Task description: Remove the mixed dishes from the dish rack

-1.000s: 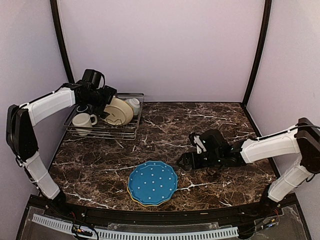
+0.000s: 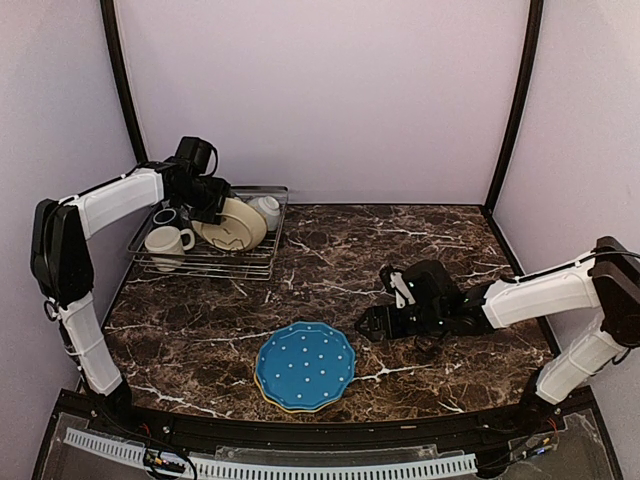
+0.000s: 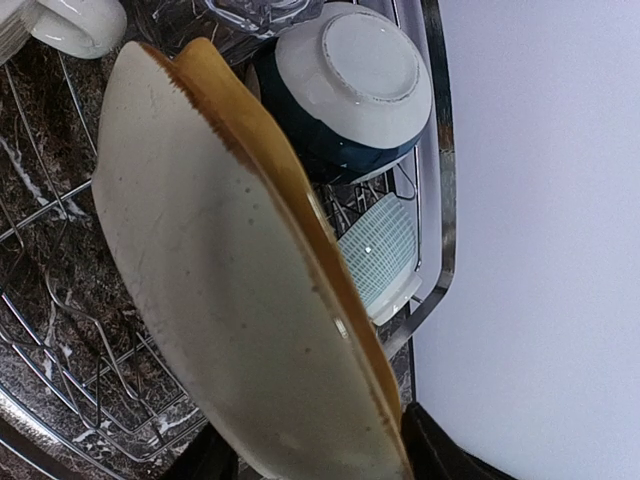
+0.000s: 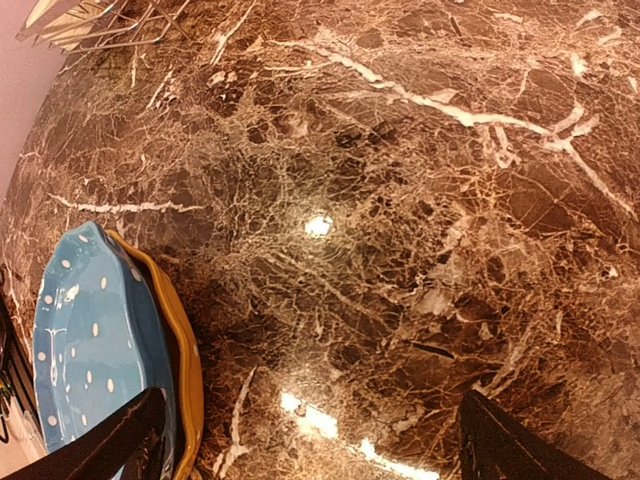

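Note:
In the dish rack (image 2: pixel 205 270) at the back left, a cream plate (image 2: pixel 248 225) stands tilted on edge. My left gripper (image 2: pixel 215 205) is over its upper part, fingers part open. In the left wrist view the plate (image 3: pixel 220 270), its edge orange-brown, lies between the two fingers, with a gap visible on the left side. Around it in the rack are a white mug (image 2: pixel 165 241), a white and dark blue bowl (image 3: pixel 350 90) upside down and a pale patterned dish (image 3: pixel 383 250). My right gripper is open and empty above the counter.
A blue dotted plate (image 2: pixel 305 366) lies on the front middle of the counter, with a yellow-rimmed one (image 4: pixel 185 350) showing beneath it. Clear marble (image 2: pixel 400 235) stretches right of the rack. A wall (image 3: pixel 540 200) stands close behind the rack.
Over the last second my left gripper has shifted slightly right and down onto the cream plate. The plate and my right arm look nearly unchanged.

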